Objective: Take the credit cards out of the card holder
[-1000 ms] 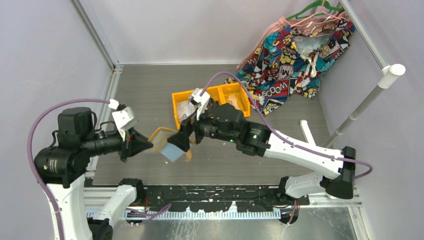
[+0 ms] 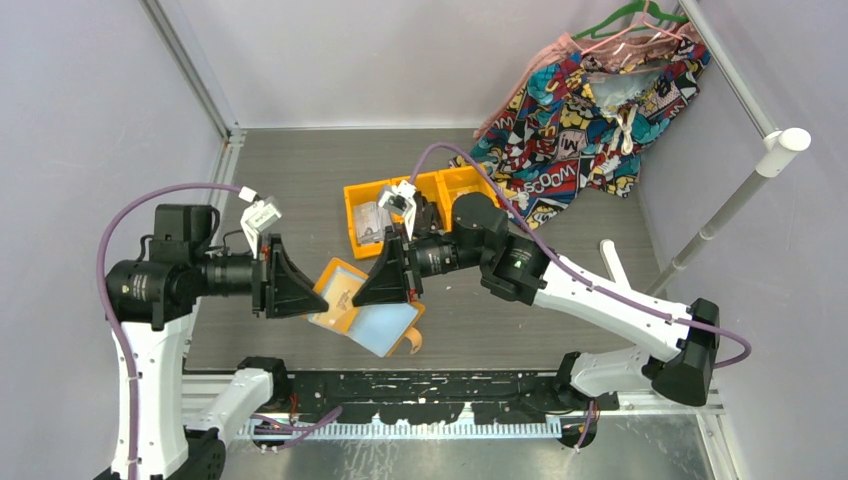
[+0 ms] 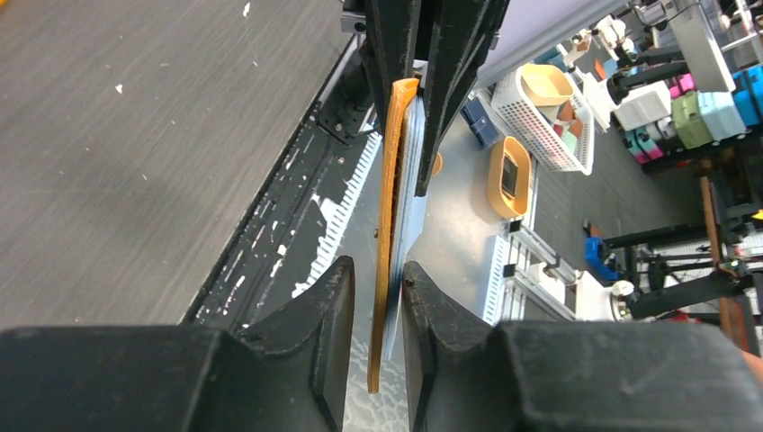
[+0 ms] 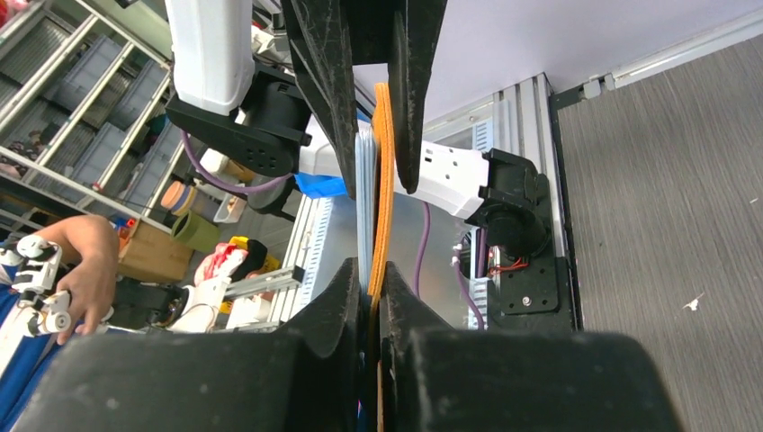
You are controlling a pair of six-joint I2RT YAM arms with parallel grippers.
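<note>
The card holder (image 2: 375, 325), orange with pale blue inner sleeves, is held up between the two grippers in the top view. My right gripper (image 2: 358, 298) is shut on it; in the right wrist view the holder (image 4: 382, 216) stands edge-on between that gripper's fingers. My left gripper (image 2: 320, 305) is at the holder's left part. In the left wrist view its open fingers (image 3: 315, 333) stand on either side of the holder's edge (image 3: 385, 252). Individual cards cannot be made out.
An orange compartment tray (image 2: 365, 190) sits behind the grippers. Colourful clothes on hangers (image 2: 590, 140) lie at the back right. The grey floor is clear around the arms, with a white pole (image 2: 720, 220) at the right.
Both grippers and the holder have moved toward the front of the workspace and slightly rightward, with the left arm shifting furthest to the right. The holder remains between the grippers.
</note>
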